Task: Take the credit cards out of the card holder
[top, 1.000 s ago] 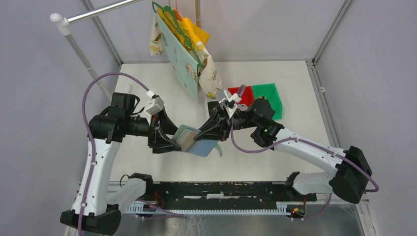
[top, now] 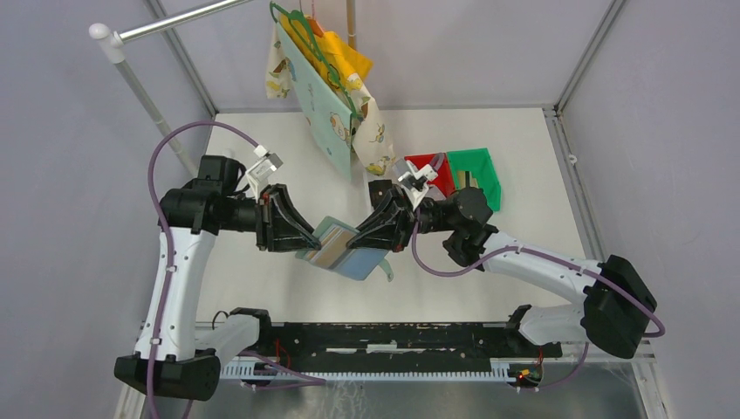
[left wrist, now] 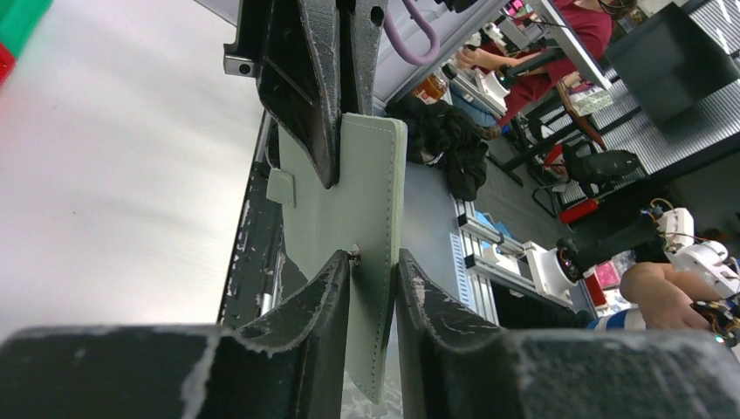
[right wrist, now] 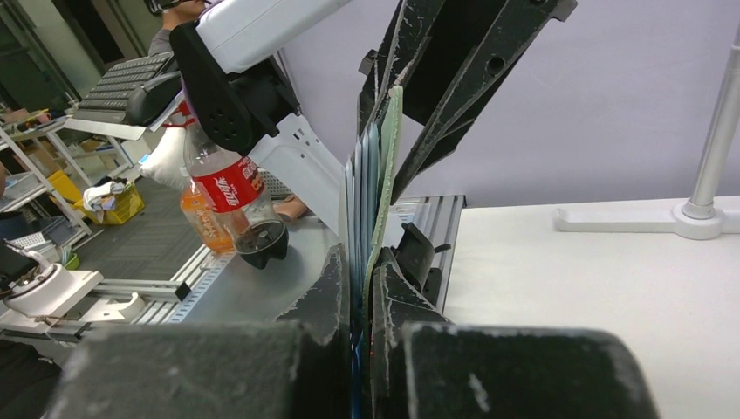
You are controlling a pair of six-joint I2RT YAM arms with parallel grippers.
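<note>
The pale green card holder [top: 336, 249] is held in the air between both grippers, with a striped, card-filled face in the top view. My right gripper [top: 393, 244] is shut on it; the right wrist view shows several thin layers [right wrist: 362, 201] upright between its fingers. My left gripper has a fingertip either side of the green edge [left wrist: 375, 183], by a small snap; whether it grips cannot be told. The individual cards are hard to tell apart.
Red [top: 421, 166] and green [top: 489, 175] bins stand at the back right. Clothes [top: 318, 96] hang at the back on a rack. The white table [top: 244, 288] is clear around the holder's lower side.
My left gripper has moved slightly up and left in the top view, and more of the holder's left end shows. The right gripper is almost unchanged.
</note>
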